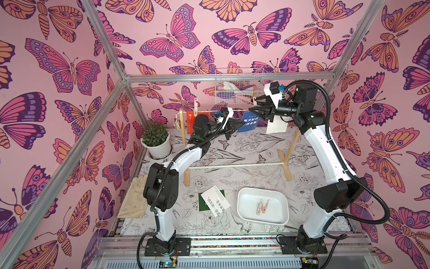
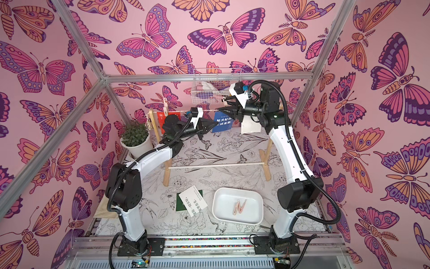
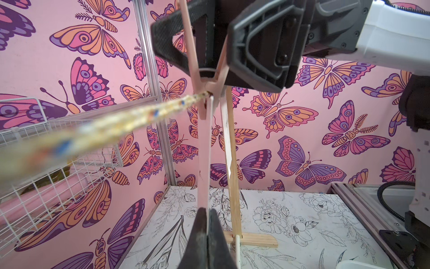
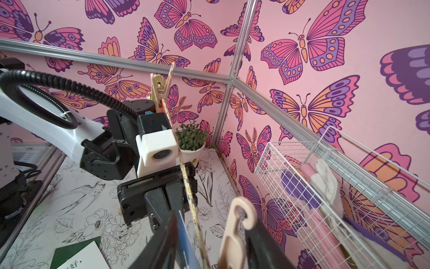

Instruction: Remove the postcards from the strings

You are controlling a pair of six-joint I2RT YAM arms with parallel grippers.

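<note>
A red postcard point(image 1: 191, 122), a blue postcard point(image 1: 248, 122) and a white postcard point(image 1: 276, 126) hang from the string across a wooden frame. My left gripper is shut at the blue card, whose thin edge point(image 3: 204, 165) runs down between its fingertips. A pink clip point(image 3: 210, 85) sits on the string above that card. Around this clip my right gripper stands part open, a finger point(image 4: 268, 246) on either side of the clip's handles. Whether both pads touch the handles I cannot tell. One green and one white card point(image 1: 215, 200) lie on the table.
A white tray point(image 1: 244, 215) on the table holds pink clips point(image 1: 262, 207). Behind the string hangs a wire basket point(image 4: 291, 179). A potted plant point(image 1: 155, 139) stands at the left, near a beige cloth point(image 1: 133, 197). My two arms are close together at the string.
</note>
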